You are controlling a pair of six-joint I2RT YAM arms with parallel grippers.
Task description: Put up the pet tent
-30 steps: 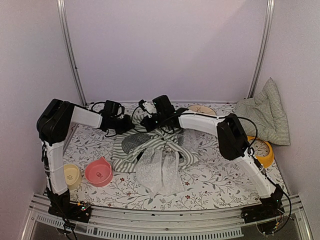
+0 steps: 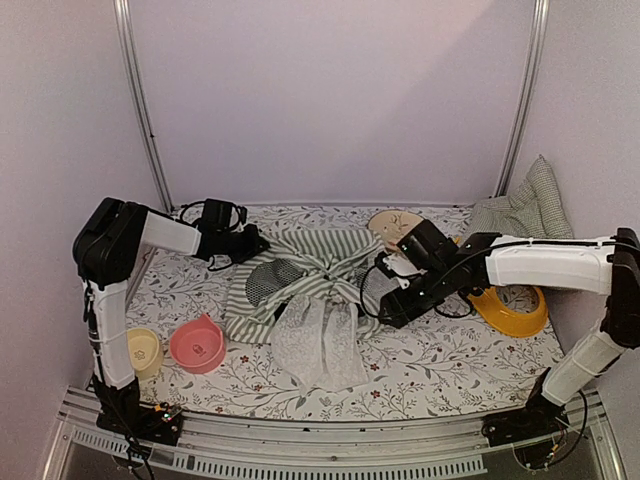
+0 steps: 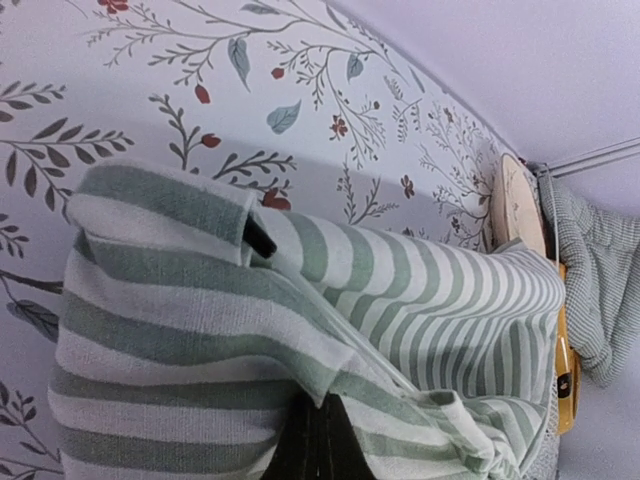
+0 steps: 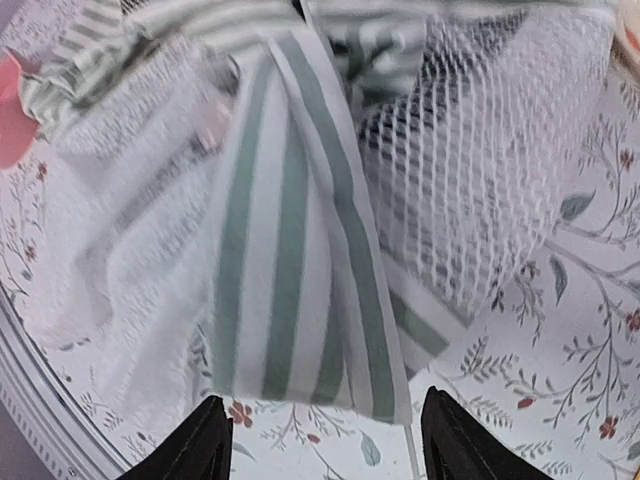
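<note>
The pet tent, green-and-white striped cloth with mesh panels, lies collapsed and tied at its middle [image 2: 325, 270], a sheer white panel [image 2: 318, 345] spread in front. At its back left corner my left gripper is shut, with a pointed fold of striped cloth [image 3: 200, 310] running into its fingertips. A dark pole end [image 3: 259, 238] pokes from a sleeve nearby. My right gripper stands open above the tent's front right; a striped flap [image 4: 285, 270] lies beyond its fingers, with a thin pale pole visible between them.
A pink bowl [image 2: 198, 345] and a cream bowl [image 2: 145, 352] stand front left. A round beige piece [image 2: 395, 224] lies behind the tent. On the right are a yellow ring-shaped piece [image 2: 520, 318] and a checked cushion [image 2: 540, 205]. The front right mat is clear.
My right arm has swung from the tent's back middle forward and right to its front right corner. The tent's back edge now looks spread wider rightward. The left arm has stayed put.
</note>
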